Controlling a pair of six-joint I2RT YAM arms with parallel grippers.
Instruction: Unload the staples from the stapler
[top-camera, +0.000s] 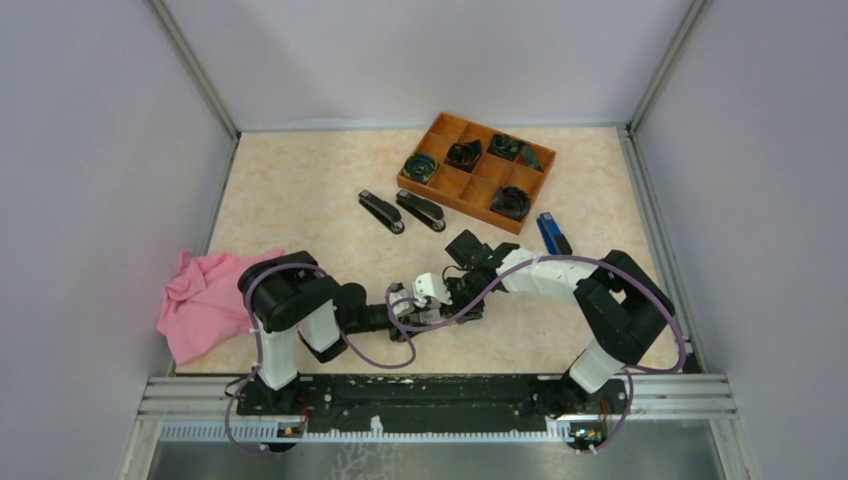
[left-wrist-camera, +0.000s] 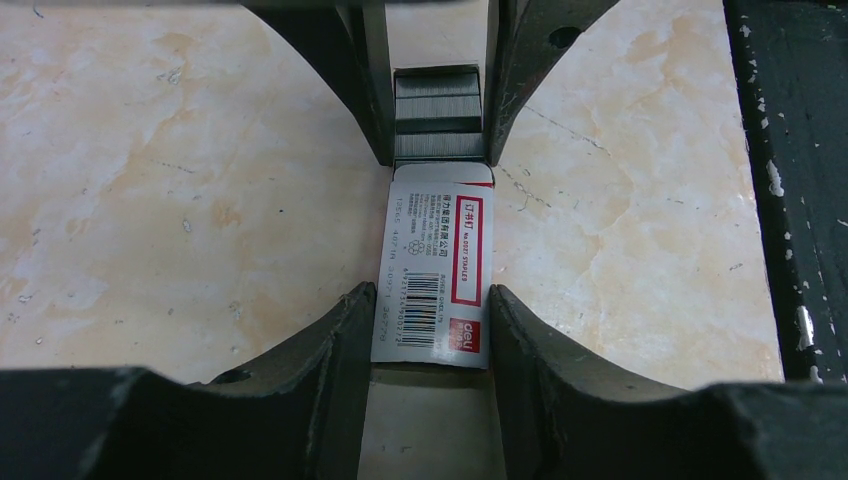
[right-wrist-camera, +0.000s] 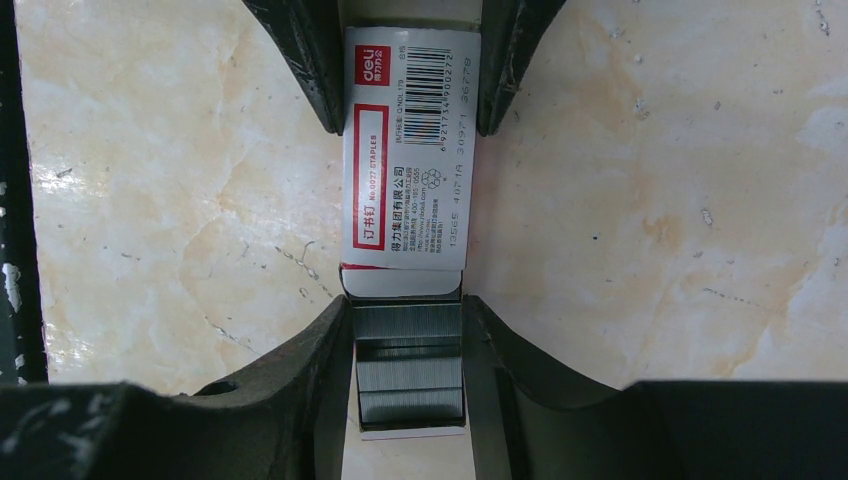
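A white deli staples box (left-wrist-camera: 433, 270) lies horizontal near the table's front, with its inner tray of staple strips (right-wrist-camera: 408, 380) drawn out at one end. My left gripper is shut on the box, and my right gripper is shut on the staple tray. Both meet low in the centre of the top view. Two black staplers (top-camera: 380, 211) lie behind them, and a blue stapler (top-camera: 550, 232) lies at the right.
A wooden divided organiser (top-camera: 475, 178) with dark coiled items stands at the back. A pink cloth (top-camera: 205, 305) lies at the left. The back-left of the table is clear.
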